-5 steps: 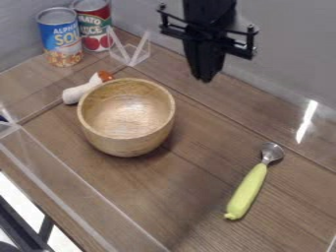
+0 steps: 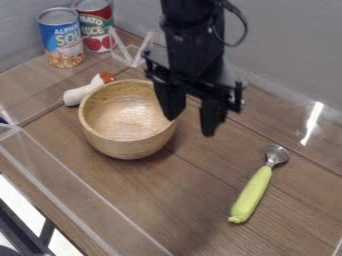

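My black gripper (image 2: 190, 108) hangs in the upper middle of the camera view, open, its fingers pointing down just right of a wooden bowl (image 2: 118, 135), partly over the bowl's right rim. Nothing shows between the fingers. A yellow-green handled utensil (image 2: 251, 193) with a metal head lies on the table to the right. A white object with an orange end (image 2: 83, 92) lies behind the bowl at the left, partly hidden by it.
An alphabet soup can (image 2: 63, 38) and a red-and-white can (image 2: 95, 24) stand at the back left by the wall. The wooden table (image 2: 174, 210) is clear at the front middle.
The arm has come down and toward the front from the back of the table, so the gripper is now lower, beside the bowl. The objects on the table have not moved.
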